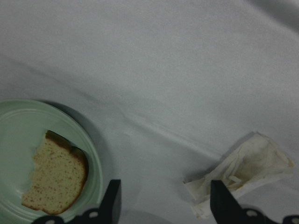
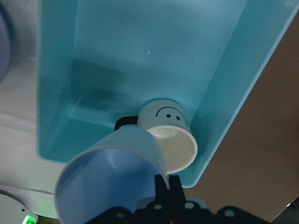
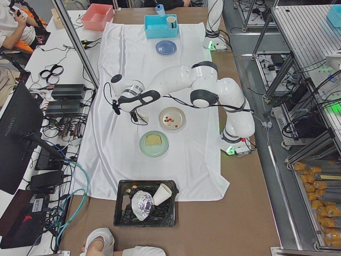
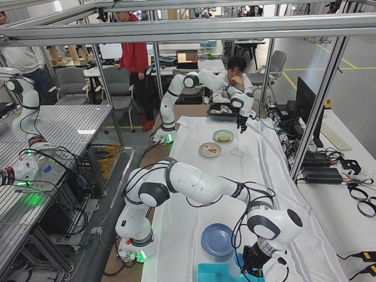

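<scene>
My left gripper hangs open over the white cloth. Below it lie a crumpled cream tissue [image 1: 238, 172] and, beside that, a green plate [image 1: 14, 126] with a bread slice [image 1: 56, 177]. My right gripper is shut on the rim of a light blue cup [image 2: 103, 182], held tilted over the teal bin [image 2: 154, 42]. A white smiley mug [image 2: 173, 149] lies inside that bin.
A beige plate [image 3: 172, 118] with small bits and a blue plate [image 4: 217, 239] sit on the cloth. The black tray [image 3: 130, 213] holds foil and a white cup. A pink bin [image 3: 97, 16] stands on the side table.
</scene>
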